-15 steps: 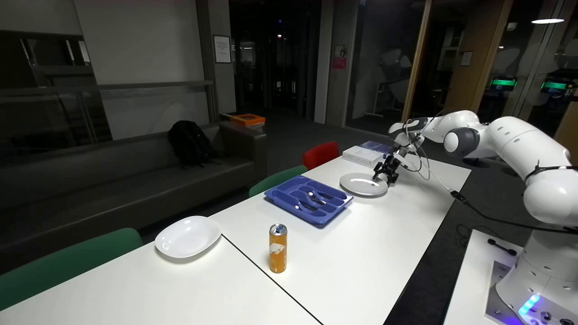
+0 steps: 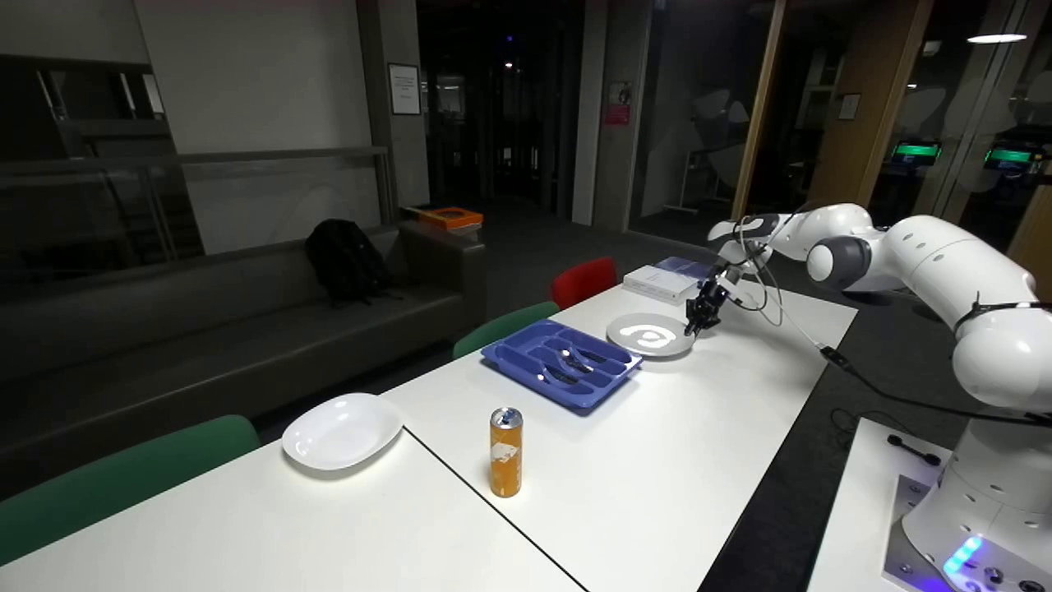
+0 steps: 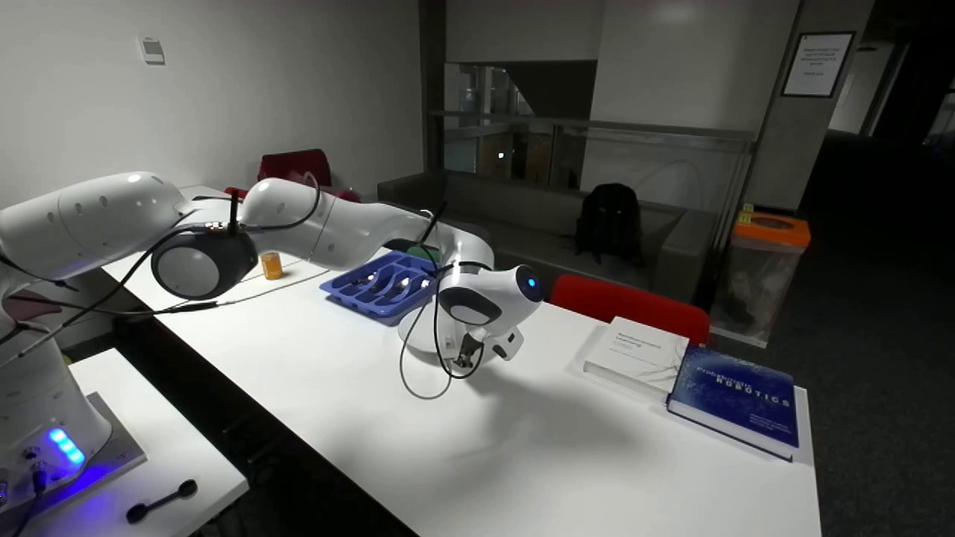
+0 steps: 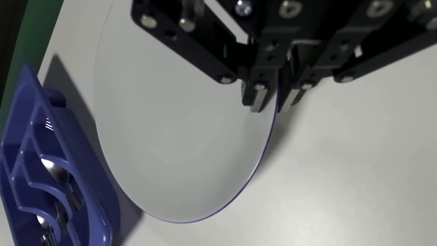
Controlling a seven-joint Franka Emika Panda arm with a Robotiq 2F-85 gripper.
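In the wrist view, a pale round plate (image 4: 176, 135) with a thin blue edge lies under my gripper. One finger stands on each side of its right rim, and the fingers are shut on that rim. From exterior view 1, the plate (image 2: 651, 335) looks grey with glare on it, and my gripper (image 2: 692, 330) meets its right edge. Exterior view 2 has the plate (image 3: 413, 333) partly hidden behind the wrist; the fingertips are hard to make out there.
Beside the plate sits a blue cutlery tray (image 2: 582, 395) holding several utensils. An orange can (image 2: 505, 459) and a white dish (image 2: 340, 434) stand farther off. Two books, one white (image 3: 636, 353) and one blue (image 3: 734, 394), lie at the table's end. The near table surface is clear.
The fingers have closed on the plate's rim. The plate has shifted slightly left, towards the cutlery tray, and its face now looks tilted with different glare. The arm has barely moved.
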